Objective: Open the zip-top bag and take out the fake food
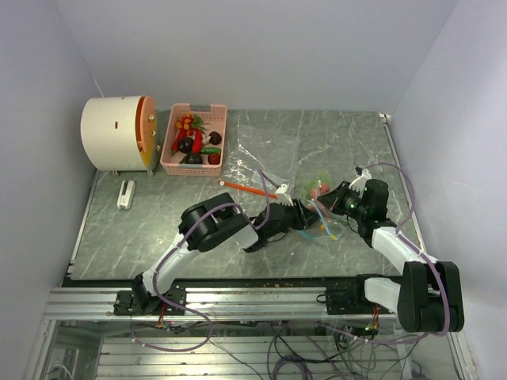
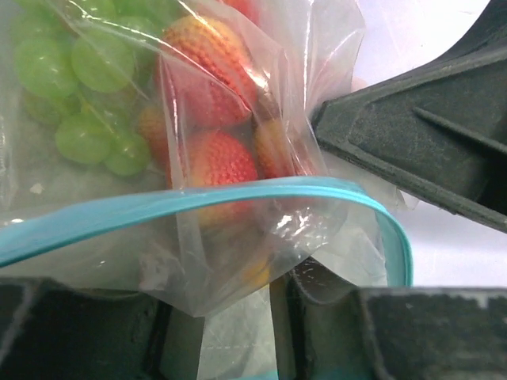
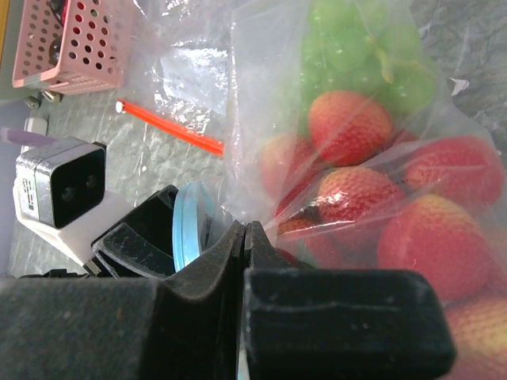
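Observation:
The clear zip top bag (image 1: 317, 188) lies right of centre in the top view. Through its plastic show green grapes (image 2: 95, 63) and red-orange strawberry-like or lychee-like fruit (image 3: 356, 194). A blue zip strip (image 2: 158, 203) arches across the left wrist view, just beyond my left gripper. That gripper stands partly open, its fingers apart, with loose plastic hanging at the gap. From the other side, my right gripper meets the bag with its fingers shut. Film gathers at its tips; whether some is pinched between them is unclear.
A pink basket (image 1: 166, 165) of play vegetables stands at the back left, beside a white drum (image 1: 111, 133). Clear plastic (image 1: 269, 150) and an orange stick (image 1: 245, 188) lie behind the left arm. The table's left front is free.

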